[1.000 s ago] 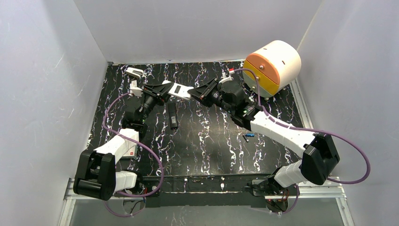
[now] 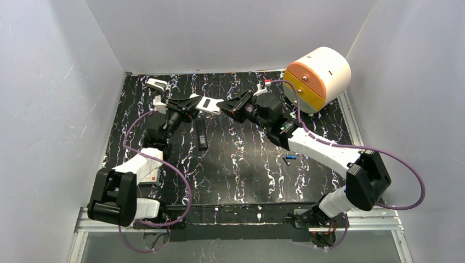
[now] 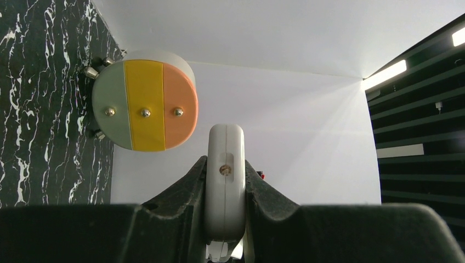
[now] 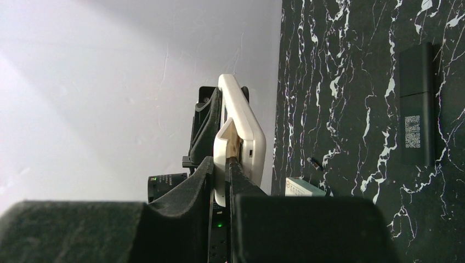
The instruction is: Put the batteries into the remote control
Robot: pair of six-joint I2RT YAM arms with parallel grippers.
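Note:
A white remote control (image 2: 209,106) (image 3: 225,197) (image 4: 249,131) hangs above the table between my two grippers. My left gripper (image 2: 193,103) is shut on one end of it, which stands upright in the left wrist view. My right gripper (image 2: 224,108) is shut on the other end. In the right wrist view a part of the casing stands out along its side, partly hidden by my fingers. Two small cylinders, one blue (image 2: 291,157) and one dark (image 2: 285,161), apparently batteries, lie on the table at the right.
A black remote-like bar (image 2: 201,135) (image 4: 418,104) lies below the held remote. A rounded multicolour cabinet (image 2: 323,76) (image 3: 145,98) stands at the back right. A pale boxy object (image 2: 151,178) (image 4: 301,187) lies left, partly under my left arm. The front middle is clear.
The right arm has shifted very slightly, and the cable on the left arm has moved a little. Both grippers stay on the white remote.

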